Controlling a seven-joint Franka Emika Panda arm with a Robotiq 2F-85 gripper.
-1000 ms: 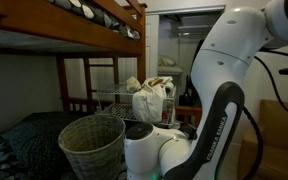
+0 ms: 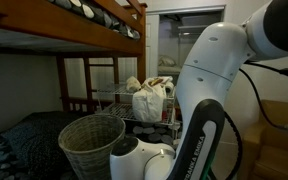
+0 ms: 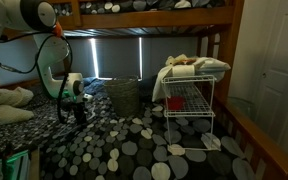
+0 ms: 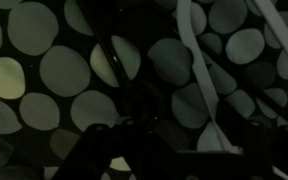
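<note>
My gripper (image 3: 81, 118) is low over the dark blanket (image 3: 124, 150) with its pale and grey dots, at the left in exterior view 2. The wrist view is very dark. Along its bottom edge the black fingers (image 4: 254, 138) look apart, with dotted cloth (image 4: 190, 104) showing past them. A pale curved strip (image 4: 200, 72) runs down toward the gap, and a dark, unclear shape (image 4: 136, 98) lies left of it. I cannot tell whether either touches the fingers. In exterior view 1 the white arm (image 2: 204, 80) reaches downward and its gripper is hidden.
A woven basket (image 2: 92, 140) stands close to the arm. A wire rack (image 3: 190, 120) holds a red item (image 3: 175, 103) and a white cloth bag (image 2: 148, 104). The upper bunk (image 3: 154, 28) overhangs the back. Open blanket lies between gripper and rack.
The arm's lower part has swung in exterior view 1: its white wrist end has shifted slightly left and down. Basket, rack and bag stay where they were.
</note>
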